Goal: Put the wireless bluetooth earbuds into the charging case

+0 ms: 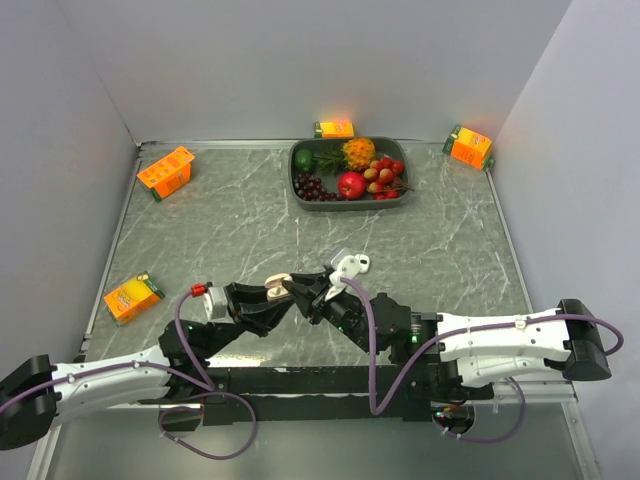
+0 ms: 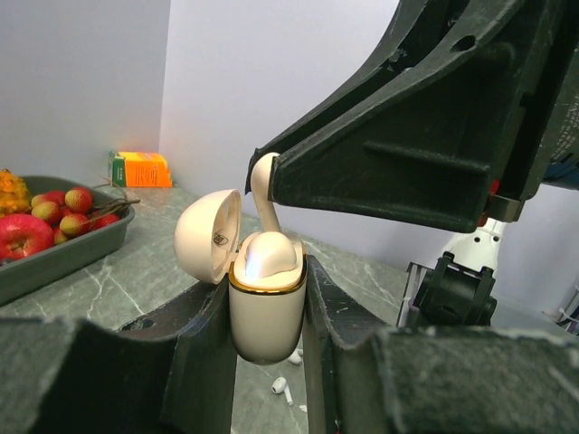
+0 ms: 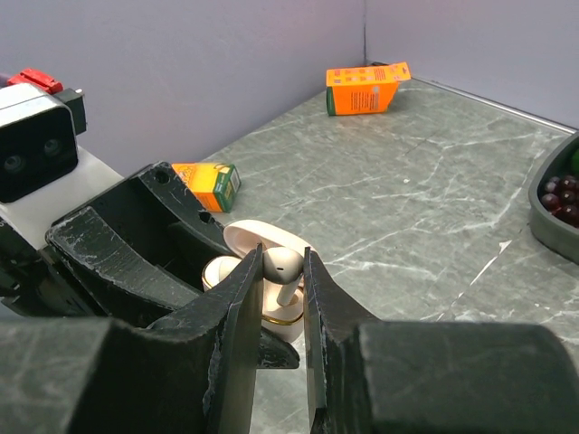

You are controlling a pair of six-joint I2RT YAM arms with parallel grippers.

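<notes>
A cream charging case (image 2: pixel 267 316) with its lid (image 2: pixel 199 237) open is gripped upright by my left gripper at the centre of the top view. One earbud (image 2: pixel 271 258) sits in the case. My right gripper is shut on a second cream earbud (image 3: pixel 283 263), held stem down over the case's opening, inside the lid's arc. In the left wrist view the right fingers reach in from the upper right and hold that earbud just above the case. Whether its stem is inside a slot I cannot tell.
A grey bowl of fruit (image 1: pixel 305 195) stands at the back centre. Several orange boxes (image 1: pixel 165 175) lie round the edges. Small white items (image 2: pixel 280 387) lie on the grey marble table (image 1: pixel 210 240), whose middle is otherwise largely clear.
</notes>
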